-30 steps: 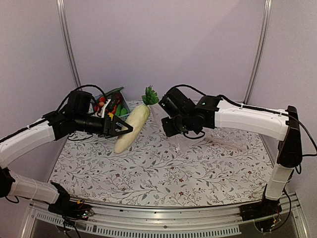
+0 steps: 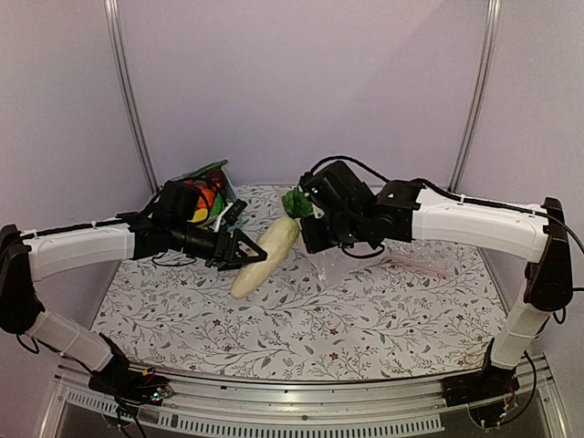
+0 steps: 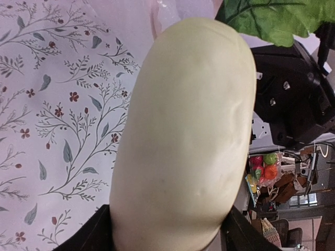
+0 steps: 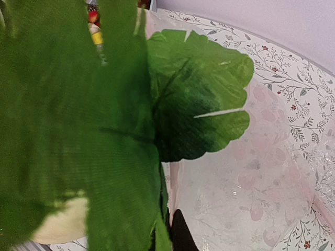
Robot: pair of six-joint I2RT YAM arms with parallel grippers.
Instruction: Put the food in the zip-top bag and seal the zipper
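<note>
A large white radish (image 2: 267, 259) with green leaves (image 2: 297, 203) hangs over the table, tilted, its leafy end toward the right arm. My left gripper (image 2: 248, 253) is shut around its body; the white root (image 3: 183, 130) fills the left wrist view between the fingers. The clear, pinkish zip top bag (image 4: 246, 178) lies right of the leaves, partly raised near my right gripper (image 2: 315, 234). That gripper is shut, and the bag's edge runs down toward its fingertip (image 4: 183, 235). Leaves (image 4: 199, 94) cover much of the right wrist view and hide what is between those fingers.
A basket (image 2: 230, 193) of colourful produce stands at the back left, behind the left arm. The front of the flower-patterned table (image 2: 301, 338) is clear. Both grippers are close together over the middle.
My left gripper has carried the radish rightward and slightly toward the front, bringing its leaves up against the right gripper and bag. The right arm has shifted only slightly.
</note>
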